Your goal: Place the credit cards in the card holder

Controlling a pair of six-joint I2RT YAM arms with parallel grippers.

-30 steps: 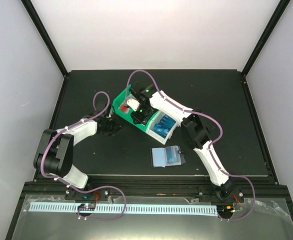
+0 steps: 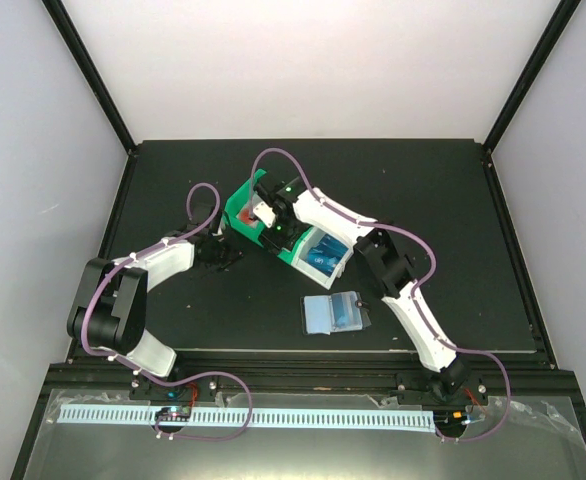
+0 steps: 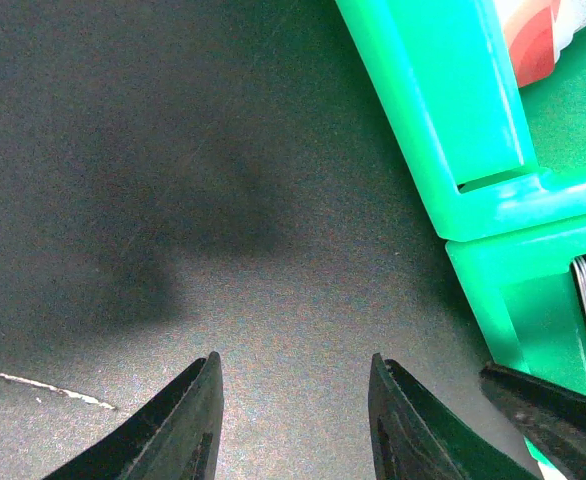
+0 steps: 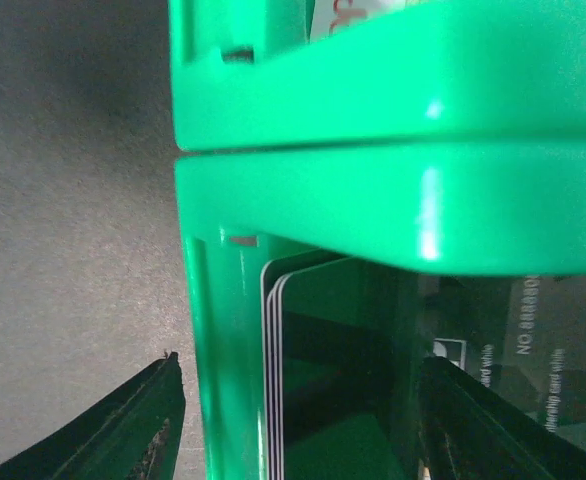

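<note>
A green box [image 2: 241,200] with compartments sits mid-table; in the right wrist view its compartment [image 4: 228,350] holds a stack of dark green cards [image 4: 333,350] and printed cards [image 4: 513,340]. My right gripper hangs over that stack, open, its fingers either side of the cards' left part. My left gripper is part open over bare table left of the box, nothing between its fingers. A clear card holder [image 2: 333,312] with light blue pages lies open at the front right of the table.
A white-framed section with blue items [image 2: 325,255] forms the box's right end, beside the right arm. Red and white items [image 3: 523,35] lie in the other green compartment. The table's right back and left back are clear.
My right arm has shifted slightly toward the front left over the box. The left arm looks unmoved in the top view.
</note>
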